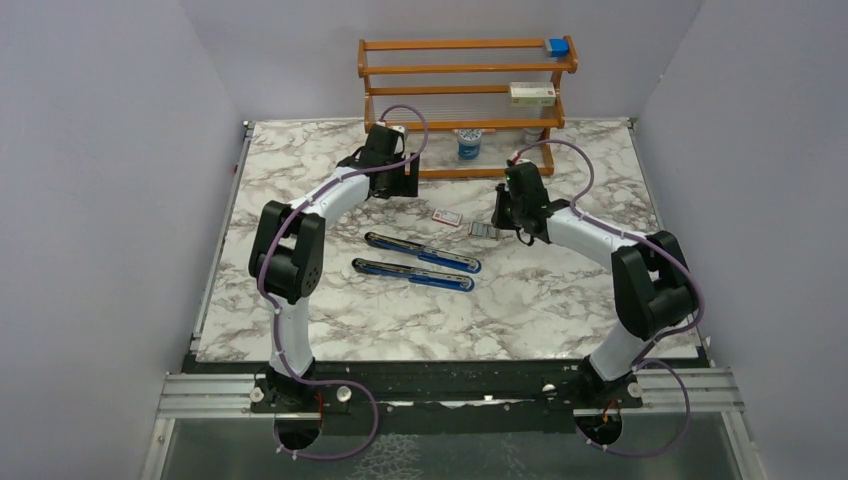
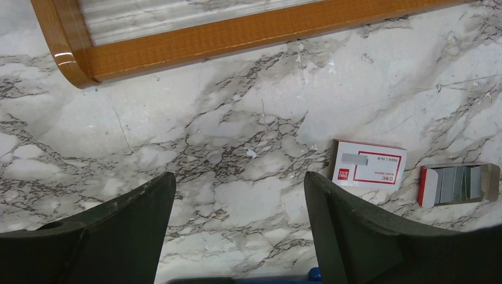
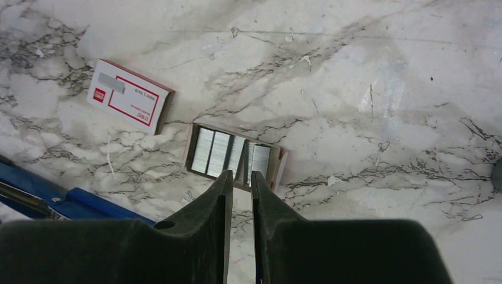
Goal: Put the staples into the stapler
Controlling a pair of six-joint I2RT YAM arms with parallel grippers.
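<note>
An opened staple box lies on the marble table with several silver staple strips inside. One strip sits apart at the box's right end. My right gripper is over this box, its fingers open by a narrow gap with nothing seen held; whether its tips touch the strips I cannot tell. A closed white-and-red staple box lies to the left. Two long blue staplers appear opened out nearer the front. My left gripper hangs part open and empty over bare table, left of both boxes.
A wooden rack stands along the back, close beyond my left gripper. It carries a pale box and a blue item; a blue-and-white tub stands at its lower level. The front and right table areas are otherwise clear.
</note>
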